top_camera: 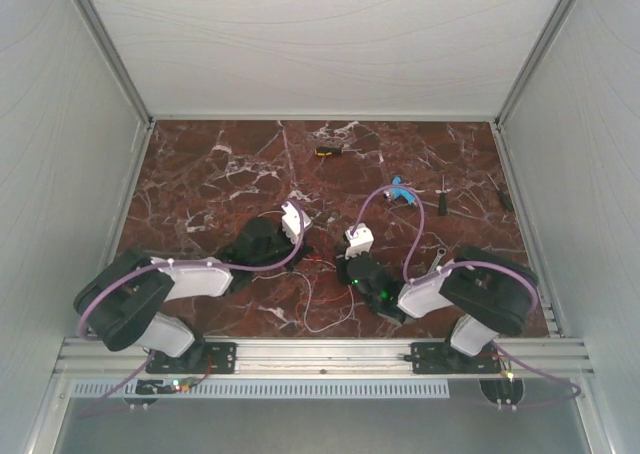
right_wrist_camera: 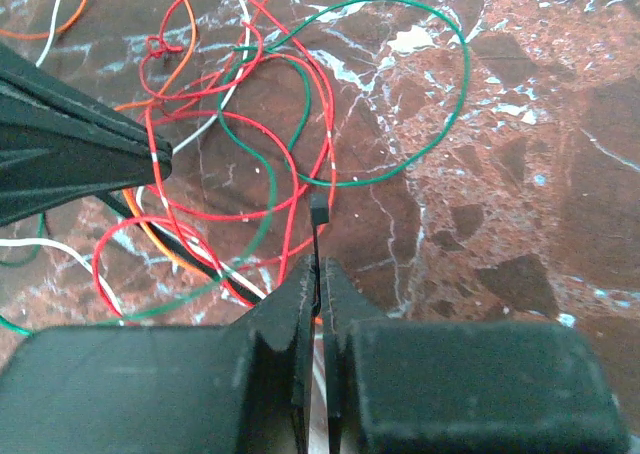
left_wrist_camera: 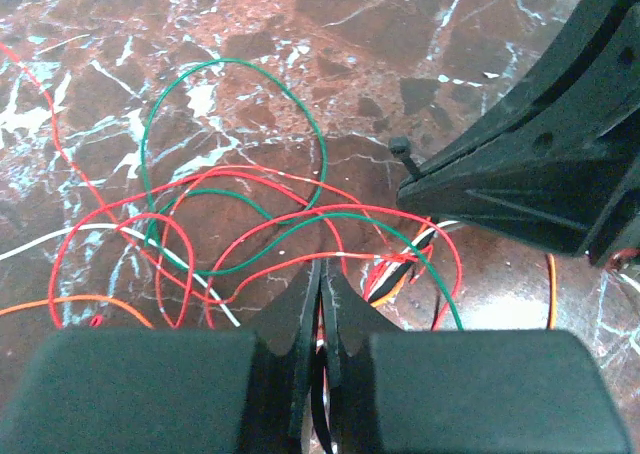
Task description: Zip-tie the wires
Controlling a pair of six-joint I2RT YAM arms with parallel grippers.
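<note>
Close together in the top view are my left gripper [top_camera: 306, 253] and my right gripper [top_camera: 341, 258], over the wires [top_camera: 330, 326]. Red, green, white and orange wires [left_wrist_camera: 240, 259] lie in loose loops in the left wrist view. The right gripper is shut on a black zip tie [right_wrist_camera: 319, 212], whose small square head sticks out past the fingertips. The left gripper is shut with a thin black strip [left_wrist_camera: 320, 399] between its fingers; whether it belongs to the same tie is hidden. A black length [right_wrist_camera: 215, 262] runs along the wire bundle.
A blue tool [top_camera: 402, 191], a dark-handled screwdriver [top_camera: 442, 204] and a wrench [top_camera: 438, 258] lie at the right. A yellow-black screwdriver [top_camera: 328, 151] is at the back. The back left of the marble table [top_camera: 200, 179] is clear.
</note>
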